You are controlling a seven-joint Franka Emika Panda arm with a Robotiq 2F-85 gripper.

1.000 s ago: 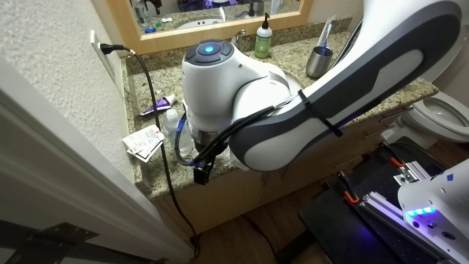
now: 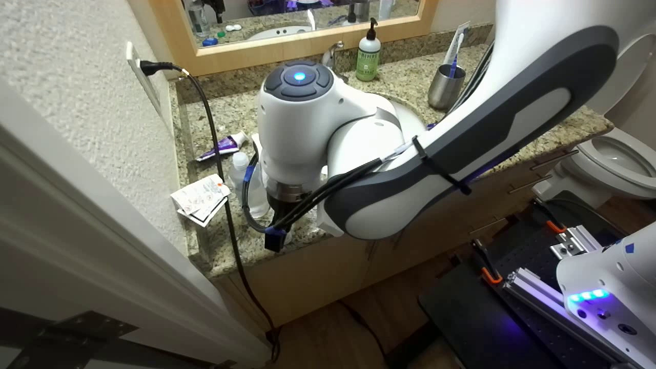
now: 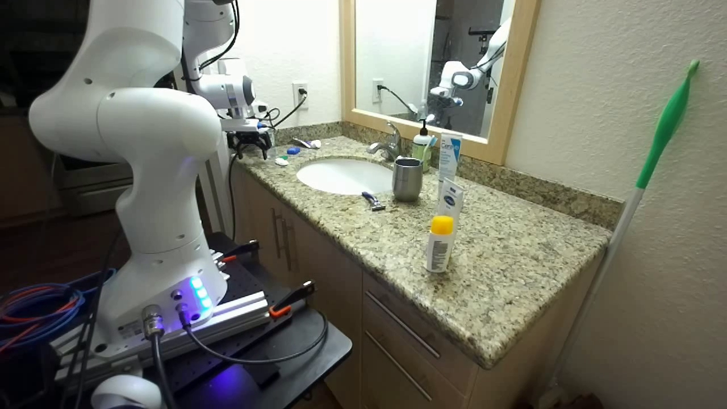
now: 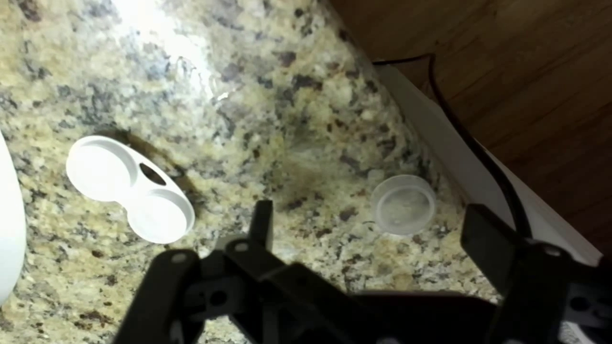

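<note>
My gripper is open, its two dark fingers wide apart with nothing held between them. In the wrist view, a small translucent round cap-like piece (image 4: 404,204) lies on the granite counter, just beyond the gap between the fingertips. Left of the fingers rests a white two-well contact lens case (image 4: 129,189), its wells uncovered. From the side, the gripper (image 3: 250,144) hangs over the counter's far-left end. The arm's white hand hides much of that area in exterior view 1, where a clear bottle (image 2: 240,167) stands partly covered behind it.
A power cord (image 2: 212,132) crosses near a purple tube (image 2: 227,145) and white packets (image 2: 201,196). The sink (image 3: 341,176), soap bottle (image 2: 368,56) and metal cup (image 3: 407,180) lie farther along. Beyond the counter's front edge, the floor shows in the wrist view.
The arm has shifted slightly in exterior view 1. Its hand's top has moved a little right and its lower end a little left.
</note>
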